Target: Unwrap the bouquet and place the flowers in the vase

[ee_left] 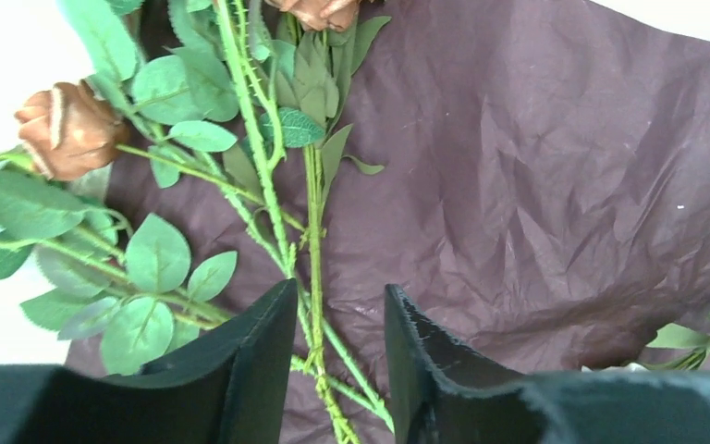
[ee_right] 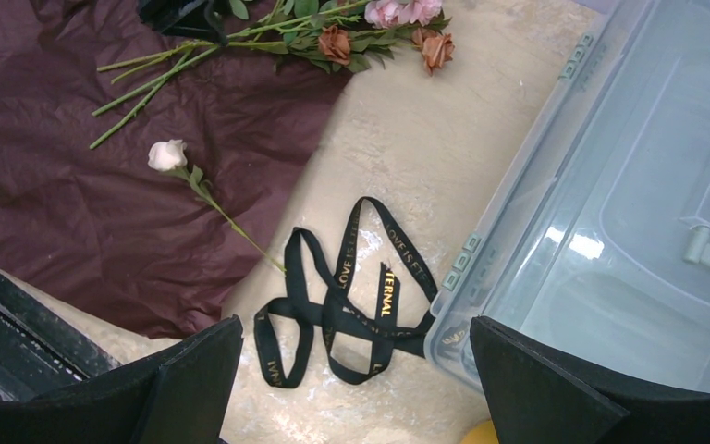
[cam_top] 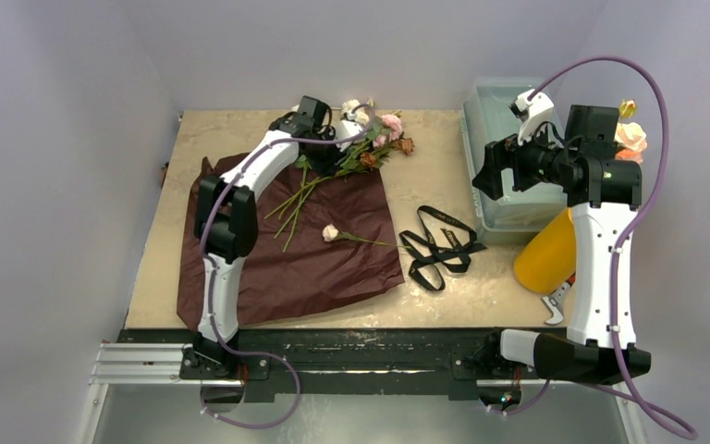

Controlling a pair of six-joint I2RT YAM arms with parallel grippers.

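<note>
Several roses with green stems (cam_top: 298,205) lie in a loose bundle at the back of the dark wrapping paper, their white, pink and brown heads towards the back. Over them is my left gripper, open, with stems (ee_left: 315,268) showing in the gap between its fingers; how deep they sit cannot be told. A single white rose (cam_top: 330,233) lies apart on the paper. The yellow vase (cam_top: 541,264) is at the right, its upper part hidden by my right arm. My right gripper hangs open and empty near the plastic bin.
A clear plastic bin (cam_top: 508,213) fills the back right. Black ribbon (cam_top: 439,250) lies tangled between paper and bin. Pruning shears (cam_top: 555,303) lie by the vase. Peach flowers (cam_top: 630,137) show beyond the right arm. Bare table lies between bundle and bin.
</note>
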